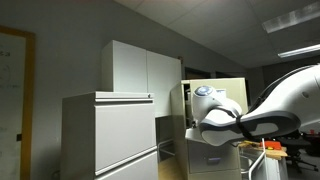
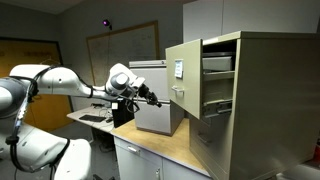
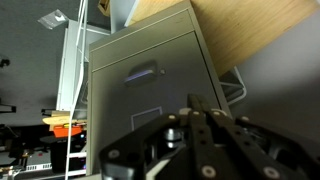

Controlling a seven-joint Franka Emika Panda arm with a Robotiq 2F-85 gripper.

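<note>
A tall beige cabinet (image 2: 275, 100) stands at the right in the second exterior view, its door (image 2: 186, 78) swung open. Inside, grey items (image 2: 217, 63) sit on upper shelves. My gripper (image 2: 155, 100) hangs in the air over the wooden counter, left of that door on screen. From the wrist, my gripper looks shut, with nothing showing between its fingers. Beyond it lies a grey-beige panel (image 3: 115, 95) with a small recessed handle (image 3: 142, 73). No contact between gripper and panel can be made out.
A wooden counter (image 2: 178, 147) runs below the arm, with much of its top bare. A white cabinet block (image 2: 152, 118) stands at its back. White drawers (image 1: 125, 128) fill the near left of the first exterior view. Cables and clutter lie beside the panel in the wrist view.
</note>
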